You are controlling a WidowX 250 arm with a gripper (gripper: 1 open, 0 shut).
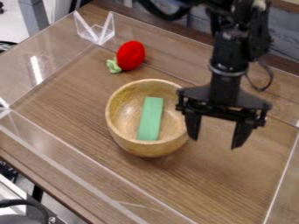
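My black gripper point(222, 122) hangs open over the wooden table, just right of a tan bowl point(122, 105), with its fingers spread apart and nothing seen between them. A green rectangular block point(151, 118) lies inside the bowl at its middle. A red object with a green leafy tip point(132, 53) lies behind the bowl on the table.
A clear plastic holder point(96, 29) stands at the back left. The table point(216, 184) is bare in front of and below the gripper, and to the left of the bowl. Black cables show at the lower left edge.
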